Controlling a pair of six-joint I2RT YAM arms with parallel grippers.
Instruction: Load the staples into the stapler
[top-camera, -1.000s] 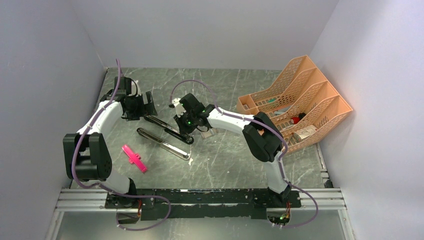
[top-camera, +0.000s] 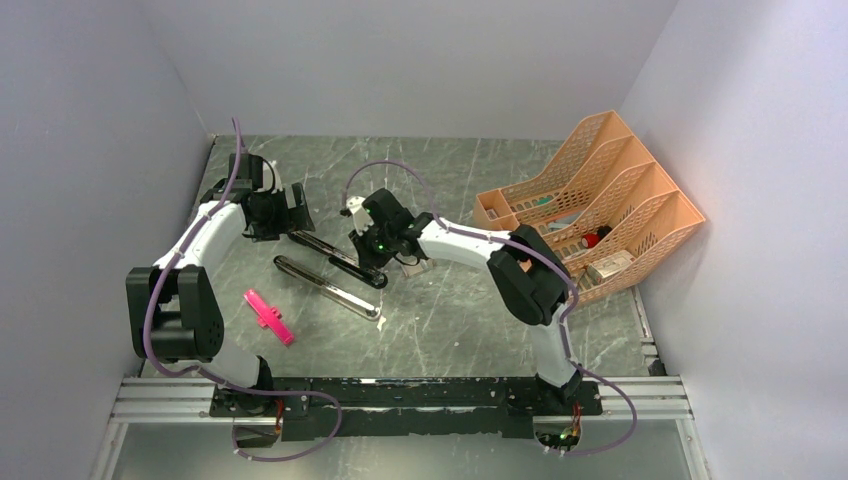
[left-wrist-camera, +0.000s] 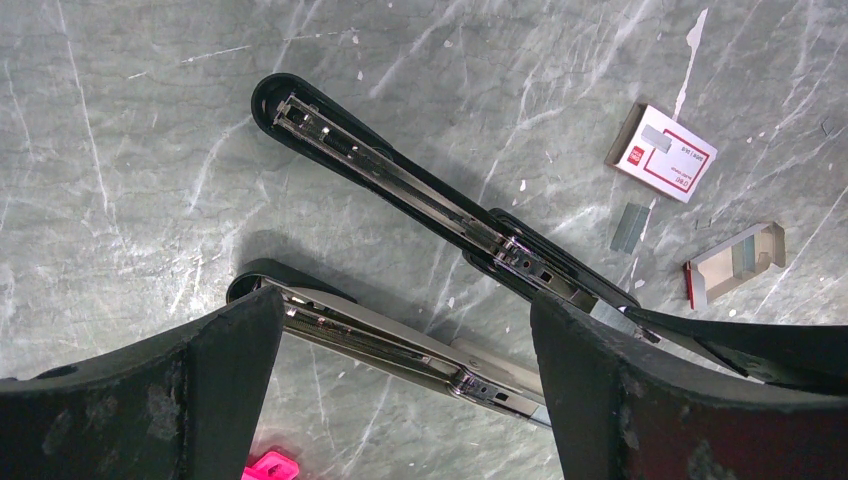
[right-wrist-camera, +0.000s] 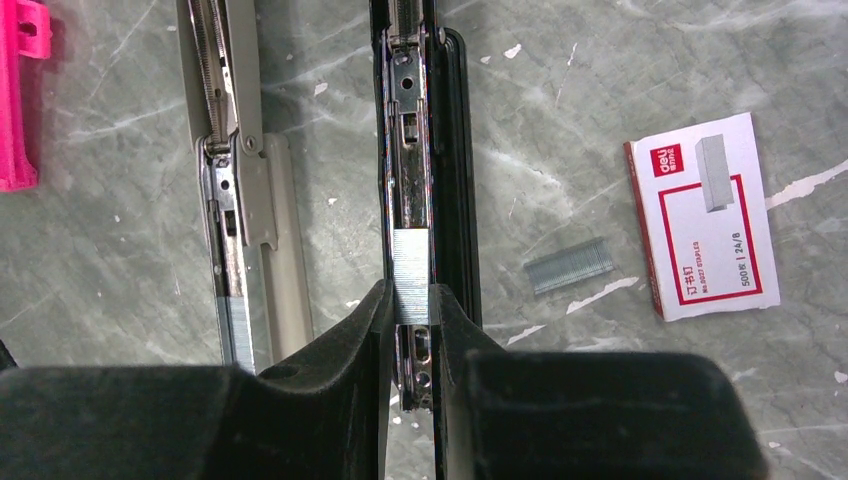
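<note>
The black stapler (right-wrist-camera: 457, 180) lies opened out on the table with its long channel bare. A silver staple strip (right-wrist-camera: 411, 265) sits in that channel near the end. My right gripper is shut on the strip, one fingertip at each side; part of the strip shows between them. My left gripper hangs open above the staplers, holding nothing. Alongside the black one lies a grey stapler (left-wrist-camera: 370, 340), also opened, with a staple strip (right-wrist-camera: 236, 325) in its channel. A loose staple strip (right-wrist-camera: 568, 266) rests on the table right of the black stapler.
A white and red staple box (right-wrist-camera: 708, 220) with a small strip pictured on top lies to the right. Near it is an opened small box (left-wrist-camera: 735, 265). A pink plastic piece (top-camera: 268, 317) lies front left; an orange rack (top-camera: 600, 200) stands at right. The front middle table is clear.
The right arm's wrist has shifted very slightly, with its gripper staying over the black stapler's end. The left arm and the objects on the table look the same.
</note>
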